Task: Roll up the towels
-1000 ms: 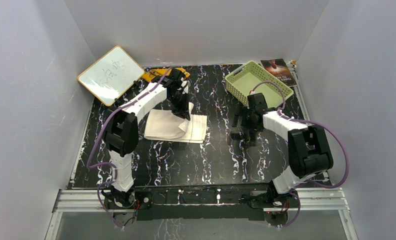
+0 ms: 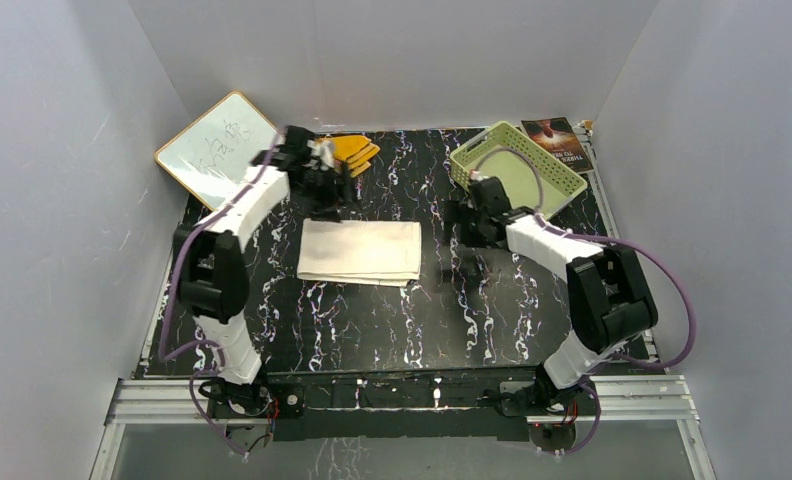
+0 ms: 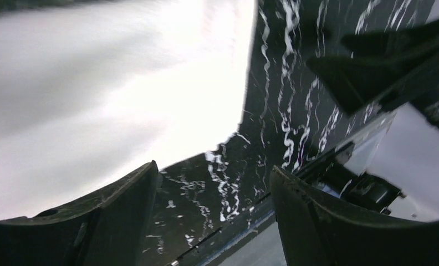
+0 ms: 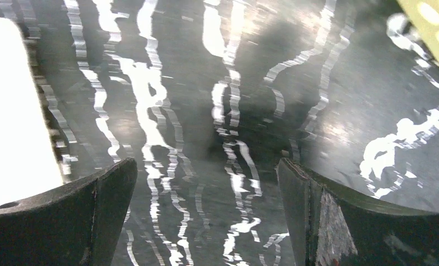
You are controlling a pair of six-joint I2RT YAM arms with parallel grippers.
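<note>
A cream towel (image 2: 359,249) lies flat and folded in a rectangle on the dark marble table; it fills much of the left wrist view (image 3: 117,105), partly blurred. My left gripper (image 2: 334,205) is above its upper-left part, fingers apart with nothing visible between them. My right gripper (image 2: 460,225) hovers right of the towel over bare table, open and empty; in the right wrist view the towel's edge (image 4: 15,111) shows at the left.
A green basket (image 2: 517,175) stands at the back right beside a printed book (image 2: 555,143). Yellow cloths (image 2: 352,150) lie at the back, near a leaning whiteboard (image 2: 215,150). The front of the table (image 2: 372,335) is clear.
My left gripper has moved leftward off the towel's raised fold, which now lies flat, extending farther right. My right gripper has shifted slightly left.
</note>
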